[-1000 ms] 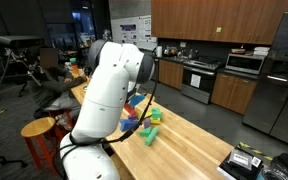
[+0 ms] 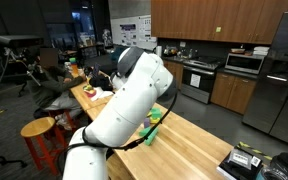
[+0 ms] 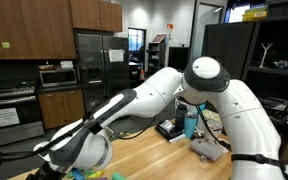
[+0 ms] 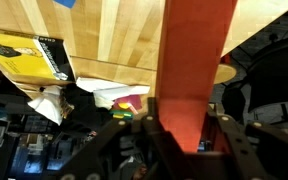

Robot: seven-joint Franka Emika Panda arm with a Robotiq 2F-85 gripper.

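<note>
A long red-orange block runs up the middle of the wrist view. My gripper is shut on its lower part, with dark fingers at both sides. In exterior view 1 the arm leans over the table and the gripper end reaches down toward the left edge; the held block cannot be made out there. Green blocks lie on the wooden table beside the arm.
Left of the held block, the wrist view shows a yellow-and-black printed card, white scraps and dark clutter beyond the table edge. A red stool stands at the left. The table's near right part has a black box and other dark things on it.
The arm has bent forward and lower, with its upper end now farther right. It now covers more of the coloured blocks on the table. The green blocks nearest the camera have not visibly moved.
</note>
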